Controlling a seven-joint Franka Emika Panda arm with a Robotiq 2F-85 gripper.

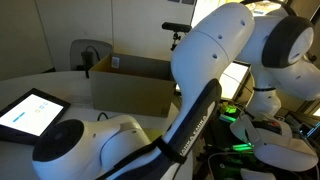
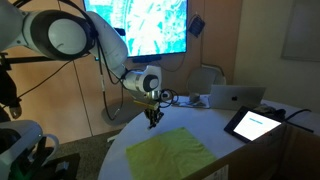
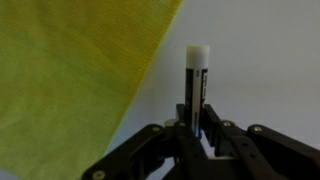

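A slim marker-like stick, pale at its end with dark bands below, stands out from between the black fingers in the wrist view. My gripper is shut on it, over the white table just beside the edge of a yellow-green cloth. Seen from exterior view 2, the gripper points down near the far edge of the cloth; the stick is too small to make out there. Exterior view 1 hides the gripper behind the arm.
An open brown box stands on the table, with a lit tablet beside it. A silver laptop is farther along the table. White table surface lies bare between cloth and tablet.
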